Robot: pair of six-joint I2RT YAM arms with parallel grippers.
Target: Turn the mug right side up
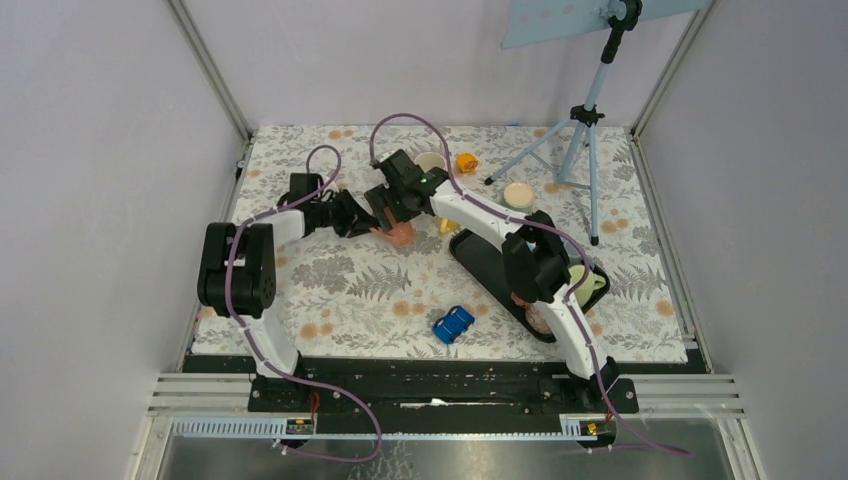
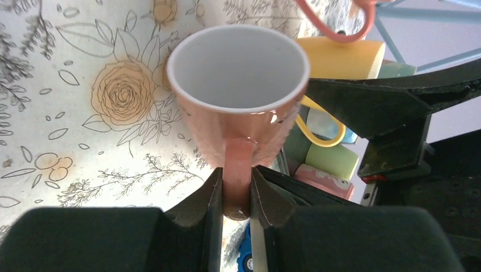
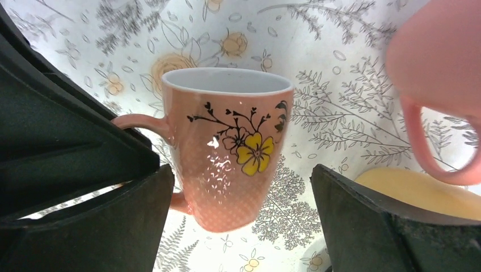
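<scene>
A pink mug (image 1: 399, 236) with a yellow flower print (image 3: 227, 170) is tipped on its side, white interior facing the back. My left gripper is shut on its handle, at the mug's left in the top view. My right gripper stands open over the mug, one black finger beside the handle and the other apart from the mug's body on the opposite side. Whether the base touches the cloth is unclear.
A black tray (image 1: 480, 270) with cups lies to the right. Yellow and pink items stand close behind the mug. A blue toy car (image 1: 453, 322) lies at the front; a tripod (image 1: 590, 120) stands at the back right. The front left is clear.
</scene>
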